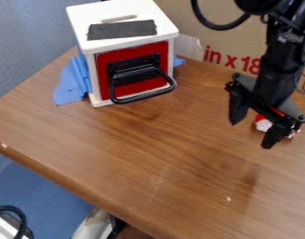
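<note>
My gripper [251, 125] hangs over the right side of the wooden table, its two black fingers spread open with nothing visible between them. Just behind it, partly hidden by the gripper, lies a red and white object [286, 131]. A white toy oven [125, 28] with a red front, black door handle and dark top panel stands at the back left.
A blue cloth [70, 86] lies beside the oven. A cardboard box [223, 42] stands behind at the back. The table's middle and front are clear. Its left edge drops to a blue floor, with cables at the lower left.
</note>
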